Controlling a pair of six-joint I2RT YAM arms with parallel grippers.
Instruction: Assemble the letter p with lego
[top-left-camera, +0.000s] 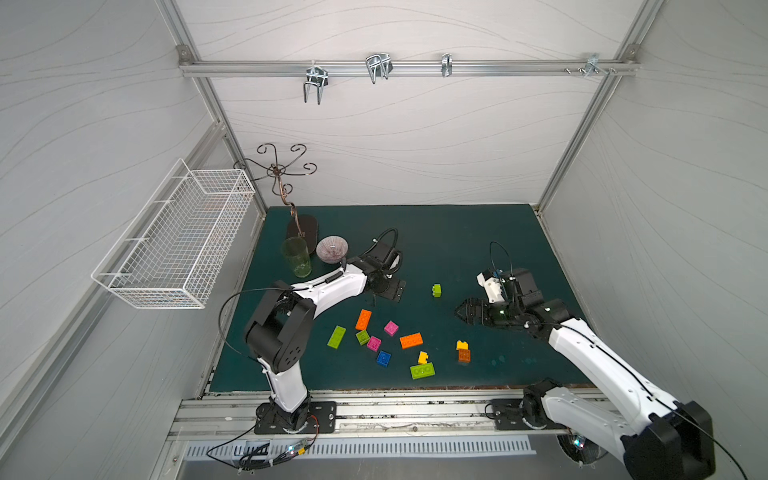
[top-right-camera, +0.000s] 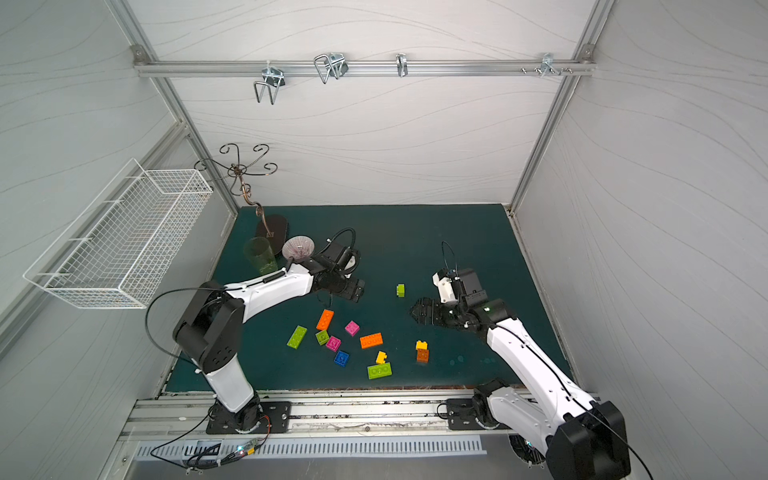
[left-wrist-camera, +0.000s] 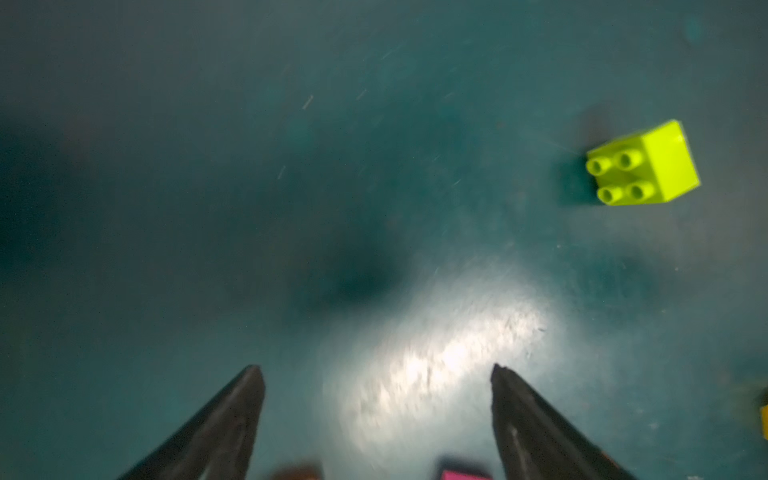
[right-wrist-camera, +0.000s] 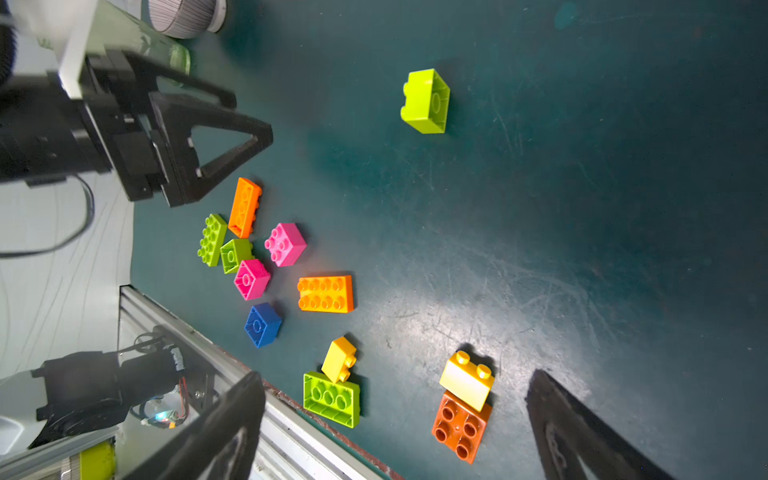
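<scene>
A lone lime-green brick (left-wrist-camera: 640, 168) lies on its side in the middle of the table, apart from the others. My left gripper is to the left of it, above the table, fingers spread with only bare surface between them. On the right side, my right gripper hovers open and holds nothing. Near the front lie an orange brick (right-wrist-camera: 325, 293), another orange brick (right-wrist-camera: 245, 208), two pink bricks, a blue brick (right-wrist-camera: 262, 325), a long green brick (right-wrist-camera: 332, 399), a small yellow brick (right-wrist-camera: 339, 359), and a yellow brick (right-wrist-camera: 466, 380) touching a brown-orange brick (right-wrist-camera: 461, 425).
A green glass (top-left-camera: 296, 257), a pinkish bowl (top-left-camera: 332, 249) and a metal stand (top-left-camera: 301, 232) occupy the back left. A white wire basket (top-left-camera: 188, 236) hangs on the left wall. The back right of the table is clear.
</scene>
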